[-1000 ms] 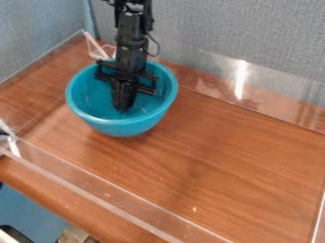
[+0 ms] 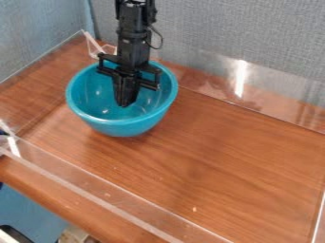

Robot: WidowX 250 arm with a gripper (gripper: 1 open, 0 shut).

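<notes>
A teal plastic bowl (image 2: pixel 122 120) sits on the wooden table at the back left. My black gripper (image 2: pixel 125 95) hangs down into the bowl from above, its fingertips below the rim. It looks shut, and I see nothing held between its fingers, though the bowl's inside is partly hidden behind it.
The wooden table (image 2: pixel 229 171) is clear to the right and front of the bowl. Grey walls (image 2: pixel 241 38) stand behind and at the left, with clear panels along the table's edges. A corner of the clear panels lies behind the bowl at left.
My gripper has shifted very slightly inside the bowl; the bowl stays in about the same place.
</notes>
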